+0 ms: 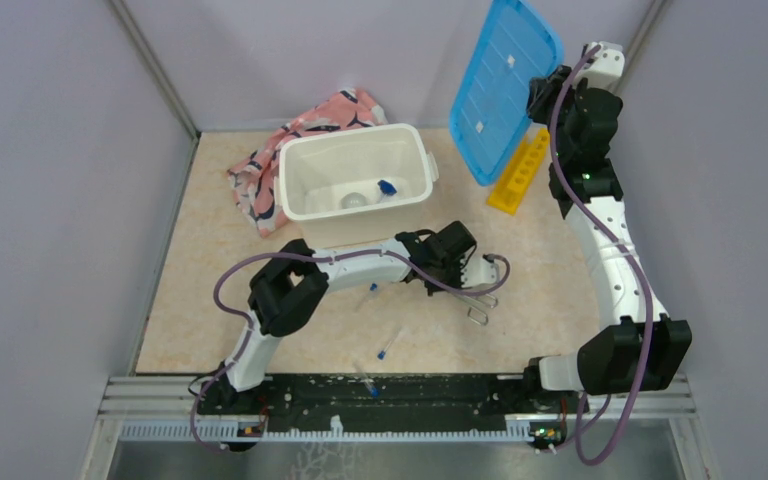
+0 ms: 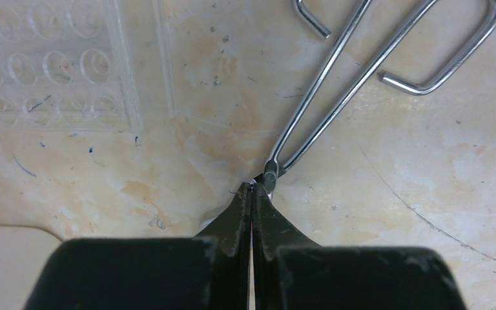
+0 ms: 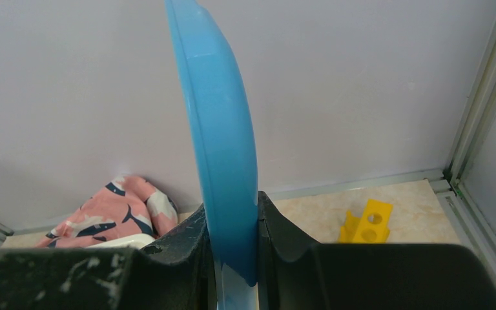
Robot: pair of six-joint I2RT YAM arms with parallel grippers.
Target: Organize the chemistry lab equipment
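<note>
My left gripper is shut low over the table, its tips at the pivot of metal tongs [image 2: 385, 53]; I see nothing clearly held. A clear tube rack [image 2: 58, 68] lies beside them. My right gripper is shut on the edge of a blue lid [image 3: 216, 110], held up on its side at the back right. The white bin [image 1: 303, 200] holds a small blue item [image 1: 386, 187] and a round clear item [image 1: 354, 200]. A yellow rack [image 1: 510, 190] stands beneath the lid.
A pink patterned cloth [image 1: 258, 180] lies behind and left of the bin. Several blue-capped pieces [image 1: 390, 343] lie at the front of the table. The front left is fairly clear; walls enclose the back and sides.
</note>
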